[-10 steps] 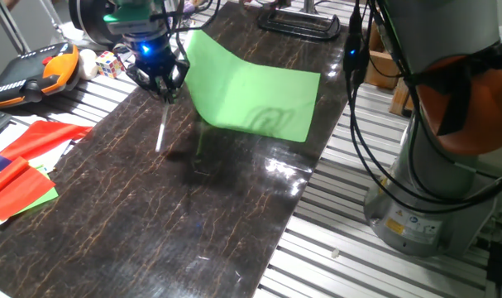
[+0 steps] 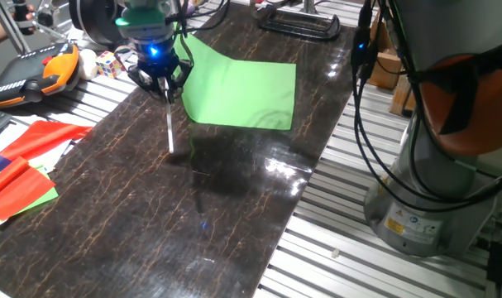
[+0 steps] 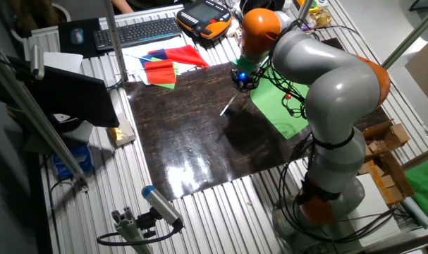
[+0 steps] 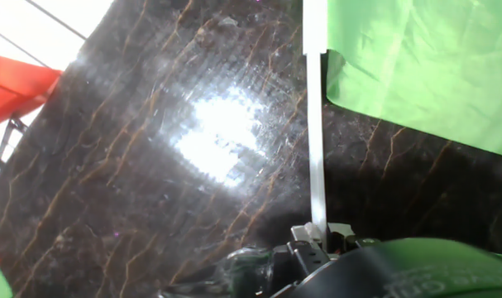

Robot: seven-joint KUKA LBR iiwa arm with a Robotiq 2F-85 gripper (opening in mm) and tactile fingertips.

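Observation:
A green flag on a thin white stick is the thing I hold. In exterior view 1 my gripper (image 2: 165,86) is shut on the stick (image 2: 169,124), whose free lower end points down over the dark table. The green cloth (image 2: 242,91) spreads out to the right of the gripper. From exterior view 2, the gripper (image 3: 243,81) and the green cloth (image 3: 280,106) appear over the table's far side. In the wrist view the stick (image 4: 317,141) runs up from the gripper to a white sleeve along the cloth's edge (image 4: 416,66).
Red, blue and green flags (image 2: 23,178) lie at the table's left edge. An orange-trimmed teach pendant (image 2: 35,74) and a puzzle cube (image 2: 109,64) sit beyond that edge. A black-handled object (image 2: 300,23) stands at the far end. The dark tabletop (image 2: 151,232) is clear in front.
The green cloth's right edge has swung leftward. The stick's lower end has shifted slightly right, bringing the stick closer to vertical. My gripper keeps its hold and has barely moved.

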